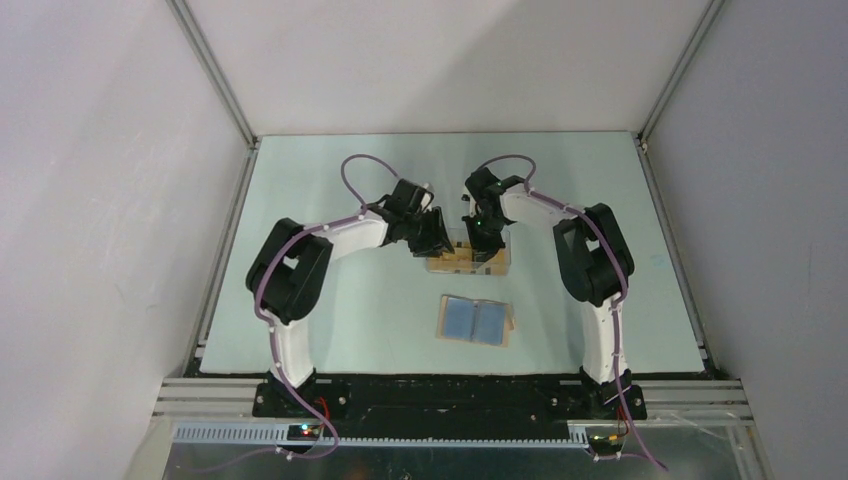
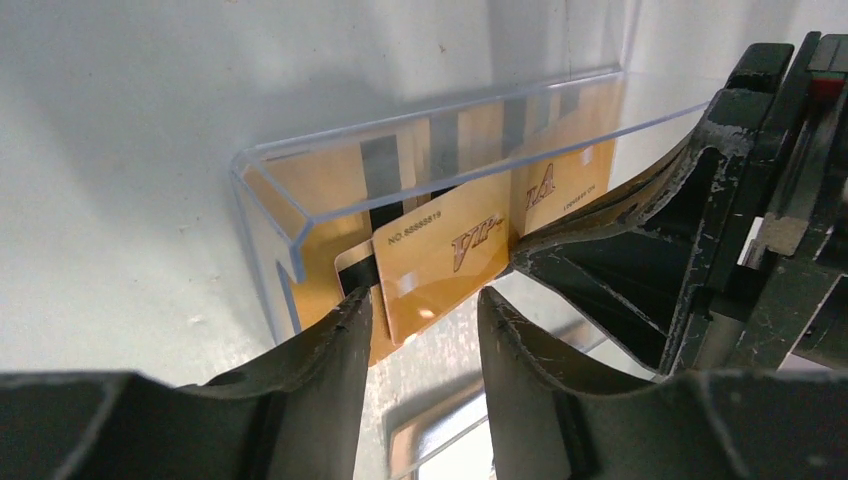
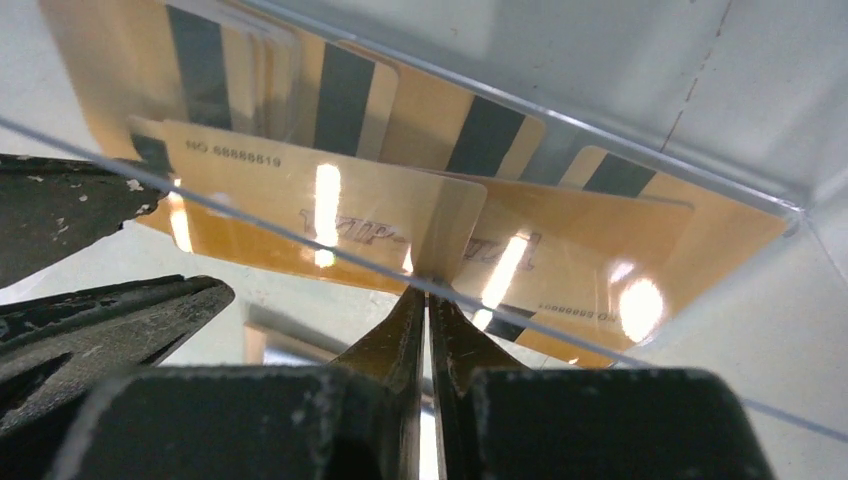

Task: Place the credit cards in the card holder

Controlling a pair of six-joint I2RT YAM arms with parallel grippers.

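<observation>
A clear plastic tray (image 2: 262, 252) full of gold credit cards (image 2: 440, 260) lies at the table's centre, under both grippers. My left gripper hangs over the tray's left part, fingers apart around nothing, facing a gold card. My right gripper is shut at the front edge of a gold card (image 3: 300, 200) inside the tray; its tips are partly hidden behind the card and the clear rim. The open card holder (image 1: 458, 318), with blue sleeves on a tan back, lies just in front of the tray.
The grippers are very close together over the tray. The table (image 1: 300, 170) is clear around the tray and holder, bounded by side rails and white walls.
</observation>
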